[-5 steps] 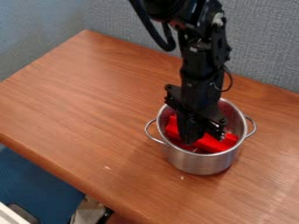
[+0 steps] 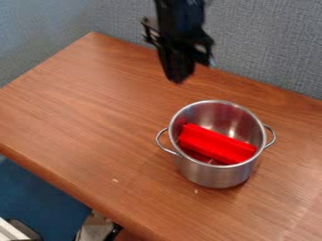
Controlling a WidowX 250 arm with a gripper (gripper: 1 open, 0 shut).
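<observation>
A steel pot (image 2: 220, 171) with two side handles stands on the right part of the wooden table. A red cylindrical object (image 2: 217, 143) lies inside it. My gripper (image 2: 179, 66) is up at the top centre, above and behind the pot, blurred and dark; nothing red shows in it, and whether it is open or shut I cannot tell.
The wooden table (image 2: 88, 113) is bare on its left and middle. A grey padded wall (image 2: 270, 47) runs along the back. Blue floor shows beyond the front-left edge, with some objects below at the bottom left.
My gripper has lifted out of the pot and moved up and back to the left. The red object stays in the pot, now fully visible.
</observation>
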